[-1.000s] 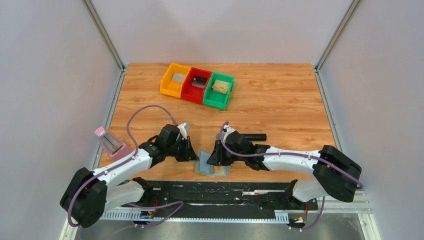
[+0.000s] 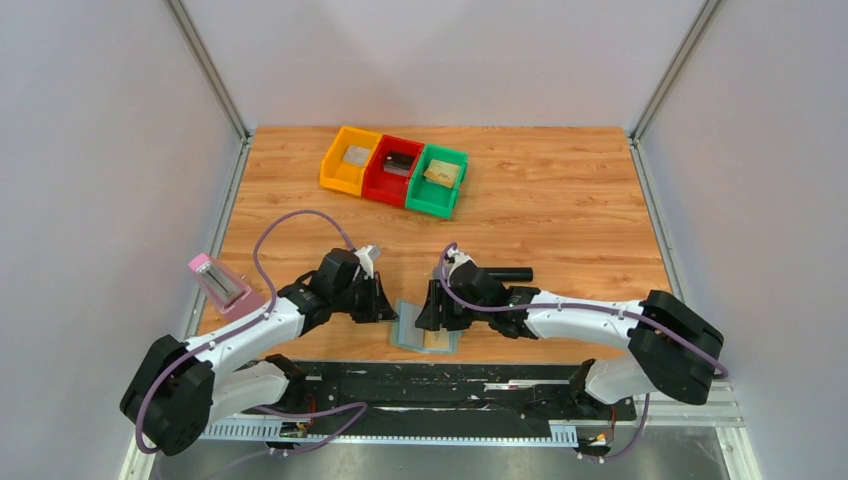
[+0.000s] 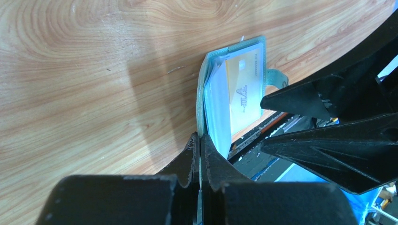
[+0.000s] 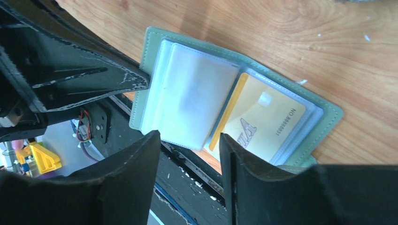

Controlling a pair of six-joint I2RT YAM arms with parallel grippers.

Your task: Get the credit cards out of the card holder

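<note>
The pale teal card holder (image 4: 331,111) lies spread open on the table near its front edge, with clear sleeves (image 4: 197,93) inside. A gold card (image 4: 263,117) is in its right-hand sleeve in the right wrist view. My left gripper is shut on the left edge of the holder's cover, which runs in between the fingertips. Above the sleeves, my right gripper stands part open, its fingers apart with nothing held between them. In the top view, the right gripper hides part of the holder (image 2: 408,335).
Yellow (image 2: 335,175), red (image 2: 378,190) and green (image 2: 430,200) bins at the back each hold something flat. A pink object (image 2: 225,285) stands at the left, and a black bar (image 2: 510,274) lies behind the right arm. The table's right rear is otherwise bare.
My right gripper's fingers have spread a little wider over the card holder. The left arm and the bins look unchanged.
</note>
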